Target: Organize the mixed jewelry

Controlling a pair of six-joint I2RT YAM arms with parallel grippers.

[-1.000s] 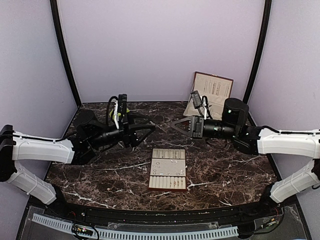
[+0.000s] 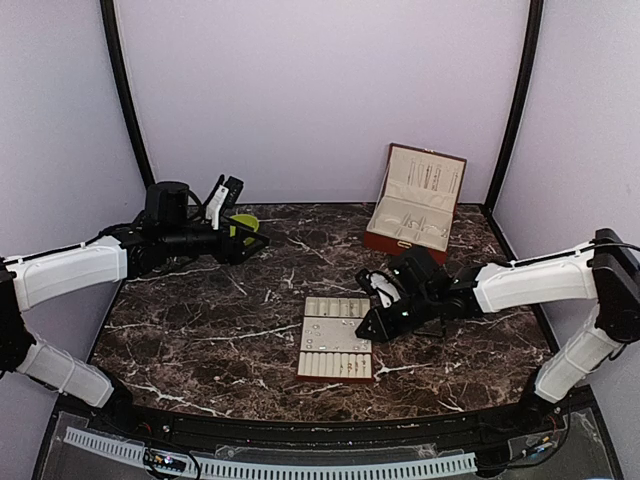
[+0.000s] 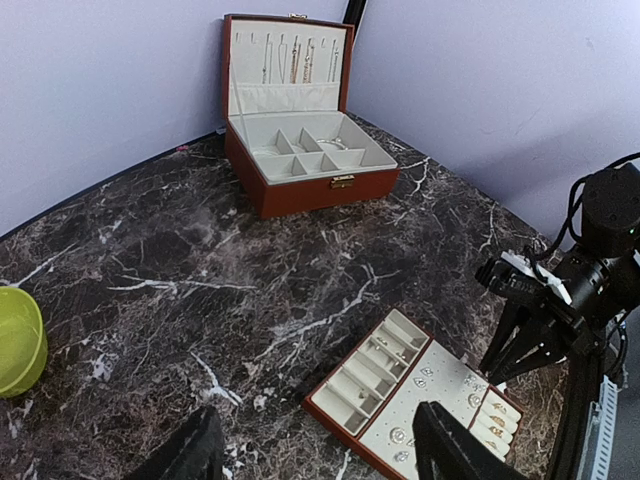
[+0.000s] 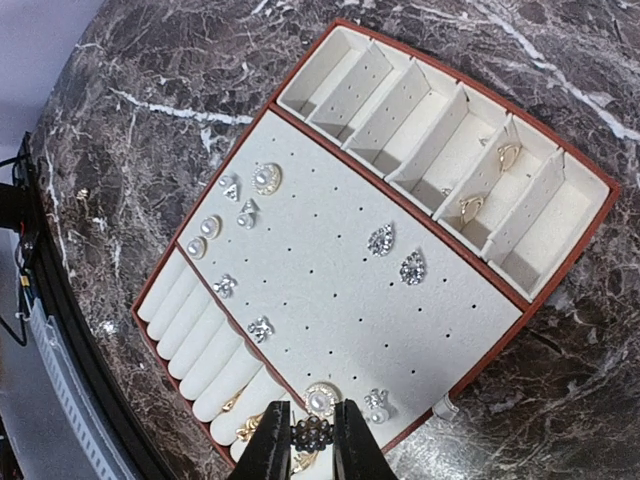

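A white-lined jewelry tray (image 2: 322, 335) with a brown rim lies at the front of the table. In the right wrist view its flat pad (image 4: 330, 250) bears several silver and pearl earrings, and gold rings (image 4: 470, 208) sit in the deep compartments. Golden pieces rest on the padded ring rolls (image 4: 205, 375). Over the tray's edge, my right gripper is shut on a small cluster of sparkling stones (image 4: 312, 432); its exact kind is unclear. Near the back left, my left gripper stands open and empty, clear of the tray.
The opened jewelry box (image 3: 310, 165) stands at the back right, necklaces hanging inside its lid (image 3: 290, 65). A green bowl (image 3: 20, 345) sits at the back left, partly behind the left arm in the top view. Dark marble between is bare.
My right gripper has come down and toward the front, over the tray's right side, and has stayed shut. The left gripper has drawn back and to the left, near the bowl.
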